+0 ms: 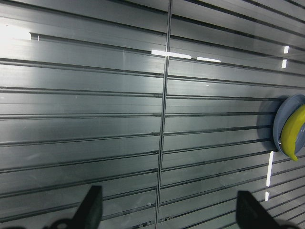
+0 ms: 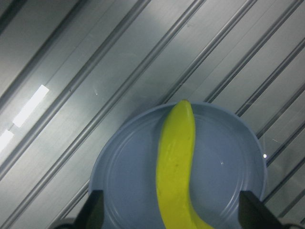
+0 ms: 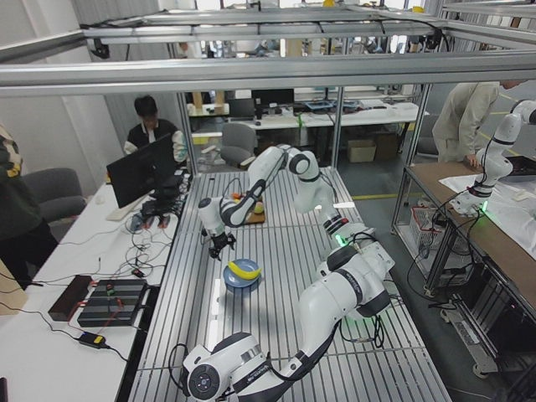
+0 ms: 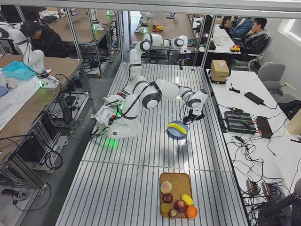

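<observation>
A yellow banana (image 3: pixel 244 270) (image 4: pixel 178 127) (image 2: pixel 174 162) lies on a blue plate (image 3: pixel 239 282) (image 2: pixel 124 171). My right gripper (image 3: pixel 221 249) (image 4: pixel 193 120) hangs above the plate's side, open, with nothing held between its fingers. My left gripper is open over bare slatted metal table (image 1: pixel 86 129); in the left wrist view the plate and banana sit off to the right.
A wooden tray (image 4: pixel 176 181) of assorted fruit stands at one end of the table, apart from the plate. A white side table (image 3: pixel 42 335) with electronics and cables runs along one edge. Much of the metal surface is clear.
</observation>
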